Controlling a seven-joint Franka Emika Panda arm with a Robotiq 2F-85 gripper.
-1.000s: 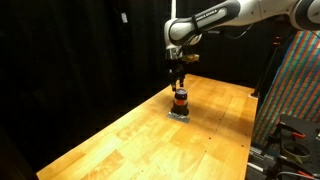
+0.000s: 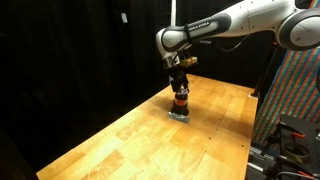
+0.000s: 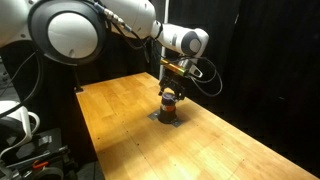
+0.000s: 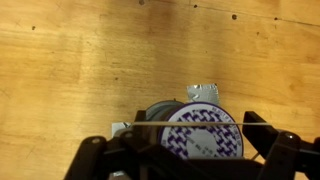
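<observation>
A dark round piece with an orange band stands upright on a silvery base plate on the table. Directly over its top is my gripper, very close to it; whether they touch cannot be told. In the wrist view, the piece's round top, white and purple patterned, lies between the spread fingers of my open gripper. A thin pale strip crosses in front of that top, from one finger to the other; what it is stays unclear. The second exterior view shows the same piece beneath the fingers.
The wooden table is bare around the piece, with wide free room. Dark curtains hang along its far side. A black stand is beyond the table's right edge.
My arm has come down a little, closer to the top of the banded piece. The piece itself has stayed in place.
</observation>
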